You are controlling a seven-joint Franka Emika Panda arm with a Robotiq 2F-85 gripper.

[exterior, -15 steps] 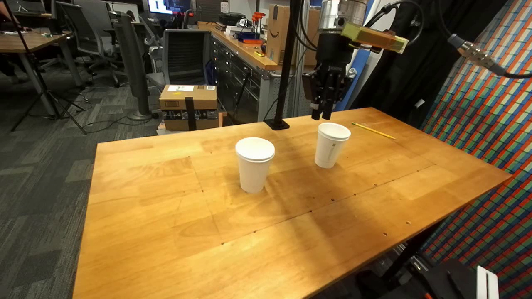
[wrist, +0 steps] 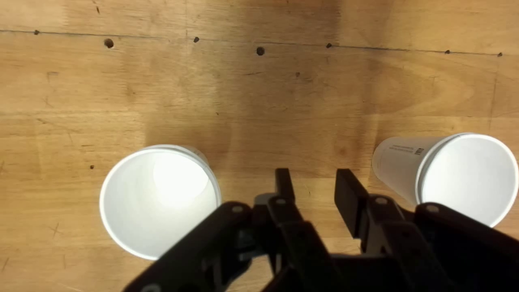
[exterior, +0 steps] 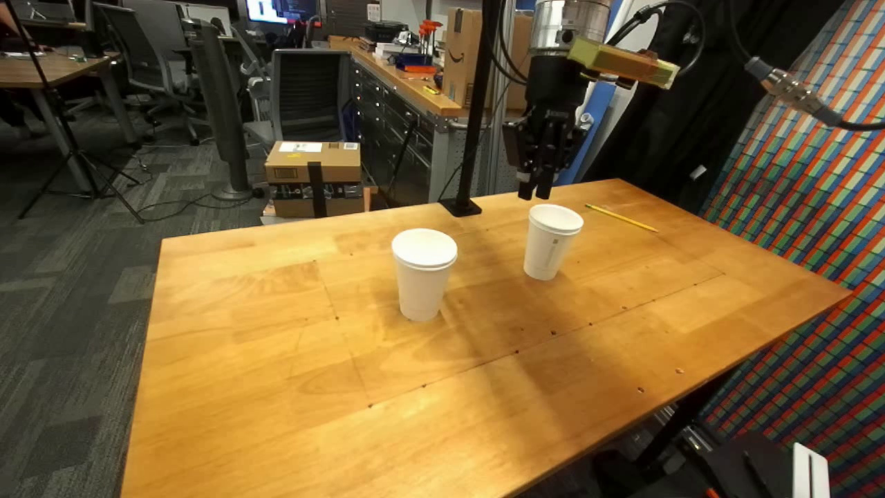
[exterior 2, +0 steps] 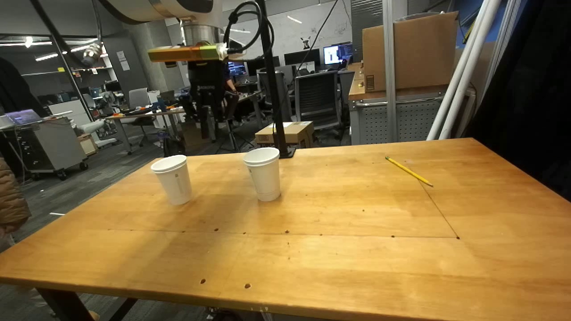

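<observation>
Two white paper cups stand upright and apart on the wooden table. One cup (exterior: 544, 253) is nearer the pencil and shows on the left in the wrist view, where this cup (wrist: 158, 202) looks empty inside. The other cup (exterior: 423, 282) is farther from the pencil; in the wrist view that cup (wrist: 469, 177) sits at the right edge, partly behind a finger linkage. My gripper is open above the table, its fingertips between the two cups in that view and only bare wood between them. From the side, the gripper (exterior 2: 209, 131) hangs above cup-rim height, touching neither cup.
A yellow pencil (exterior 2: 409, 171) lies flat on the table beyond the cups. A black post (exterior: 470, 149) rises at the table's back edge, close to the arm. The near half of the table (exterior 2: 332, 273) is bare.
</observation>
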